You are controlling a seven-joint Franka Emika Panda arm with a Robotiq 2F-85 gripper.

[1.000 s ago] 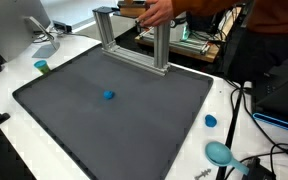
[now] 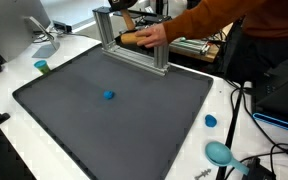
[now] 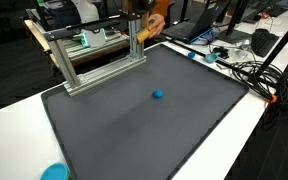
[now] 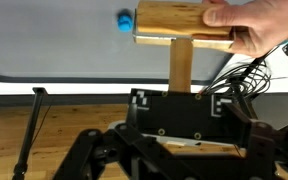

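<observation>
A wooden mallet-like tool with a block-shaped head (image 4: pixel 174 20) is in a person's hand (image 4: pixel 256 25). Its straight wooden handle (image 4: pixel 181 65) points toward my gripper in the wrist view. The gripper's fingers appear apart, one on each side of the handle's end; contact with it cannot be made out. In exterior view 1 the person's hand (image 2: pixel 153 36) supports the head (image 2: pixel 131 39) beyond the table's far edge, and the gripper is mostly cut off at the top. Exterior view 2 shows the head (image 3: pixel 142 35) beside the metal frame.
A small blue object (image 2: pixel 109 95) lies on the grey tabletop (image 2: pixel 124 125), which is otherwise clear. Metal framing (image 3: pixel 104 75) stands along its edge. A teal bowl-like item (image 2: pixel 219 154), a blue disc (image 2: pixel 211 121) and cables sit to the side.
The person's hand and the wooden head have come down and slightly left in exterior view 1. The handle now shows upright above the head. The tabletop objects have stayed put.
</observation>
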